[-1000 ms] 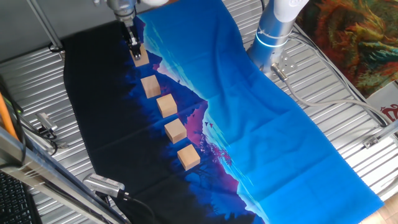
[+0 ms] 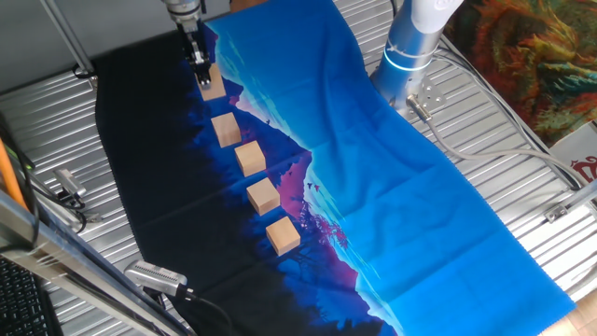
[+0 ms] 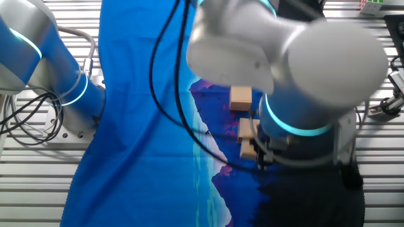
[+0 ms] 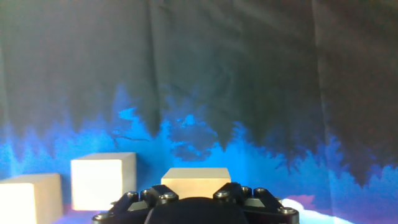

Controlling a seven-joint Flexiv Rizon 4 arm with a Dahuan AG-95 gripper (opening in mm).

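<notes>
Several light wooden blocks lie in a slanting row on the printed cloth. At the far end of that row my gripper (image 2: 203, 82) points down in exterior view 1, its dark fingers overlapping the end block (image 2: 217, 91). Black finger parts of the gripper show along the bottom of the wrist view, with a block (image 4: 196, 180) directly beyond them, its lower part hidden. Whether the fingers touch it, or how far apart they stand, does not show clearly. Exterior view 2 has the arm covering much of the gripper, beside a block (image 3: 247, 150).
Other blocks in the row are a second one (image 2: 226, 130), a middle one (image 2: 250, 159), a fourth (image 2: 263, 197) and the nearest (image 2: 283, 236). The blue side of the cloth (image 2: 420, 205) is bare but wrinkled. A robot base (image 2: 401, 70) stands at its edge.
In exterior view 1 the gripper is slightly higher in the image than about a second ago, still over the end block. The blocks look unmoved.
</notes>
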